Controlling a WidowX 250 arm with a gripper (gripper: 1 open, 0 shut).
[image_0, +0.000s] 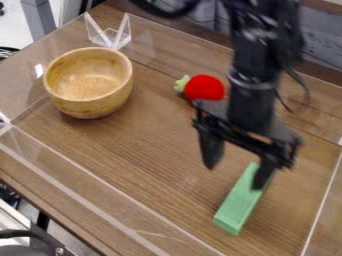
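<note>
My black gripper (230, 150) hangs over the right middle of the wooden table, open, just above and left of the upper end of a green bar-shaped object (238, 205) lying at the lower right. A red round object (198, 86) with a small green part sits behind the arm at upper middle, partly hidden by it.
A yellow wooden bowl (88, 86) stands at the upper left, with a clear plastic piece (110, 32) near the back left. The lower left and centre of the table (107, 190) are clear. A cable hangs at lower left.
</note>
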